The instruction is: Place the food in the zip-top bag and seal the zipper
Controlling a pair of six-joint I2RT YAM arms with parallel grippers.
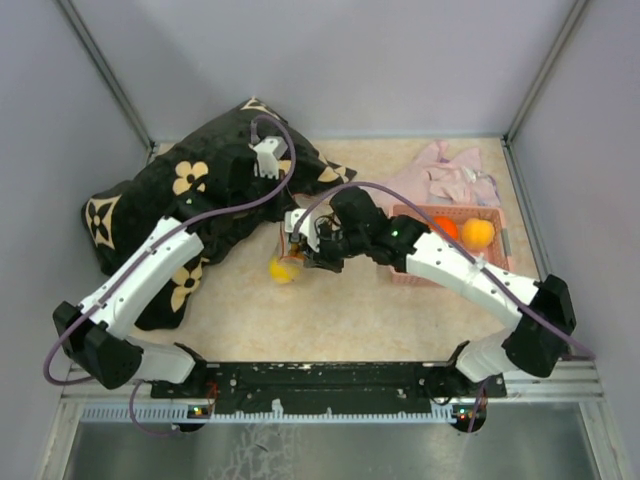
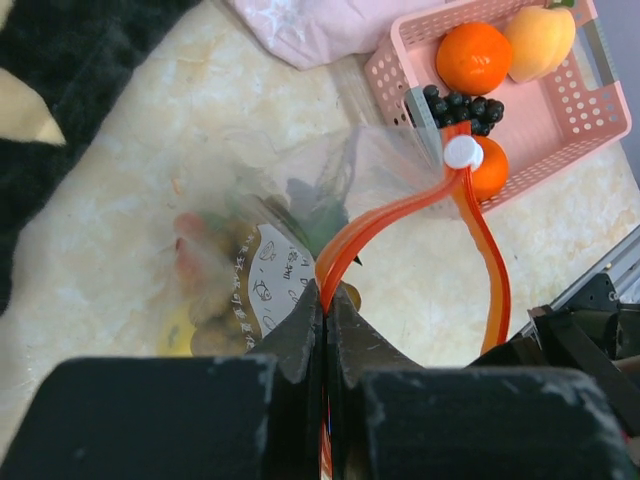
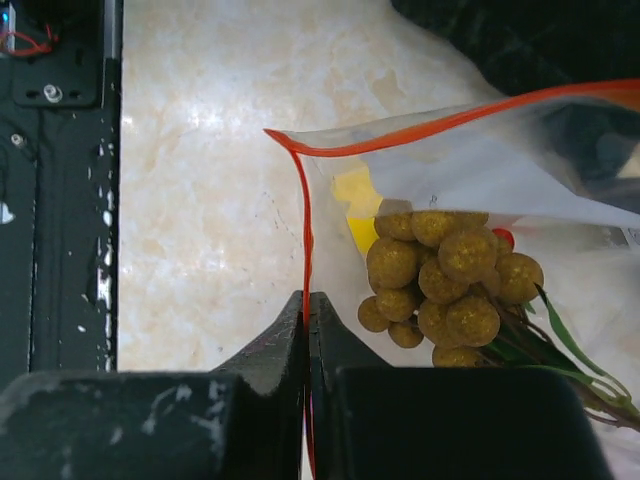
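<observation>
The clear zip top bag (image 2: 280, 180) with an orange zipper and white slider (image 2: 463, 151) holds brown round fruit (image 3: 440, 280) with green stems; something yellow shows behind it. My left gripper is shut on the bag's zipper edge. My right gripper is shut at the bag's other zipper edge, with the thin orange zipper line running down between its fingertips. In the top view both grippers are close together over the bag, largely hiding it.
A pink basket (image 2: 540, 140) with oranges, dark grapes and a peach stands to the right, near a pink cloth (image 1: 450, 170). A dark flowered cloth (image 1: 160, 220) covers the back left. The front table is clear.
</observation>
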